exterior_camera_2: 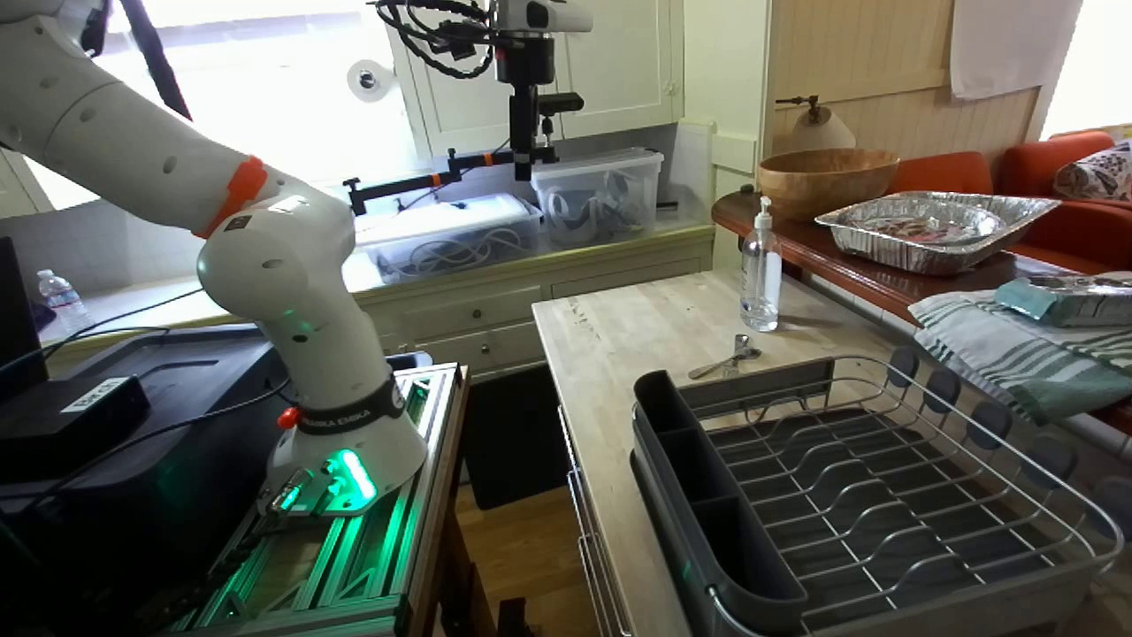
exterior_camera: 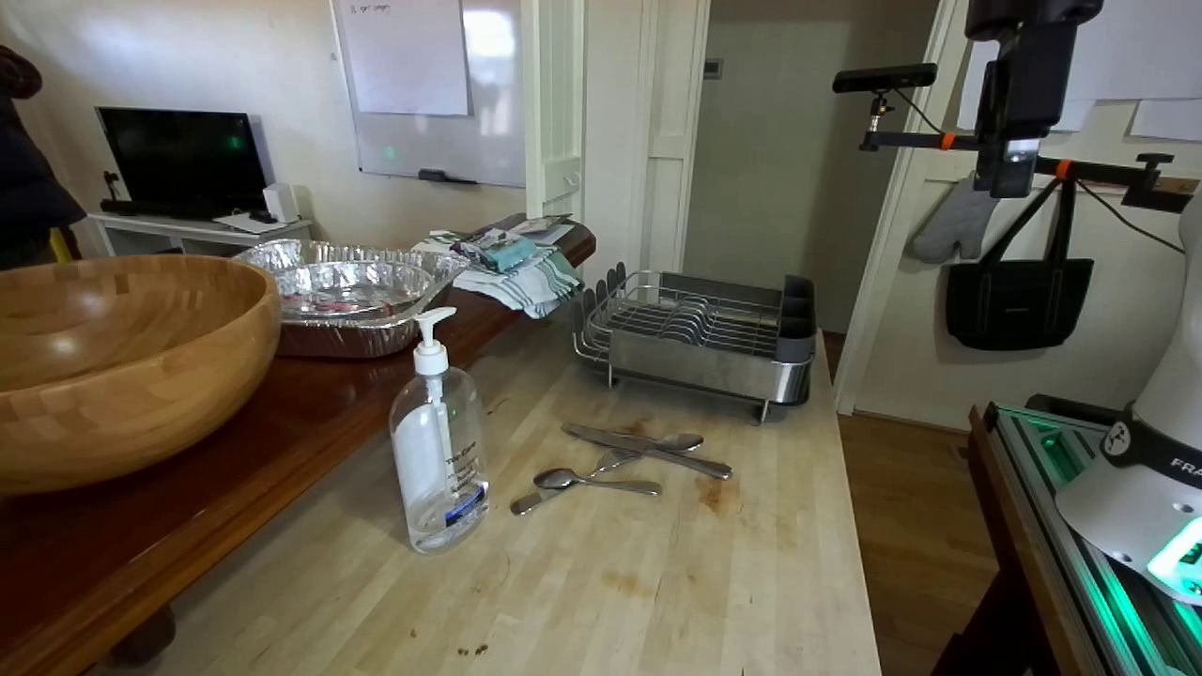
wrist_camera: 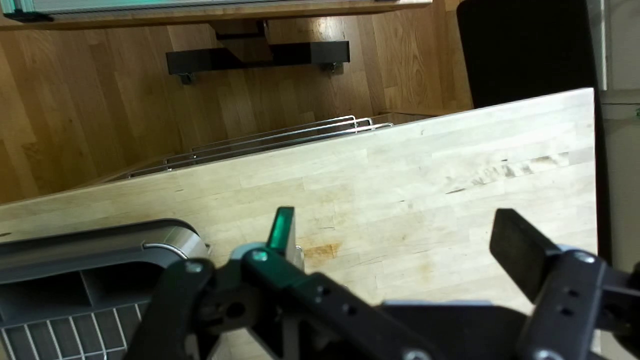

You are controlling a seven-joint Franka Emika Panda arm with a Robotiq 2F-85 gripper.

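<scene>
Several pieces of metal cutlery lie loosely crossed on the wooden counter [exterior_camera: 699,586], among them a spoon [exterior_camera: 554,479] and a knife [exterior_camera: 676,455]. Behind them stands a grey dish rack [exterior_camera: 687,362]; its dark cutlery holder [exterior_camera_2: 708,490] has three compartments, which look empty. High above the counter, well apart from the cutlery, hangs my gripper. In the wrist view its two fingers stand wide apart, with only bare counter visible between them. Most of the cutlery is hidden behind the gripper there.
A clear pump bottle [exterior_camera: 441,468] stands upright beside the cutlery. On the raised brown table are a wooden bowl [exterior_camera: 135,372], foil trays [exterior_camera: 355,287] and striped towels [exterior_camera: 541,287]. The counter's near part is clear.
</scene>
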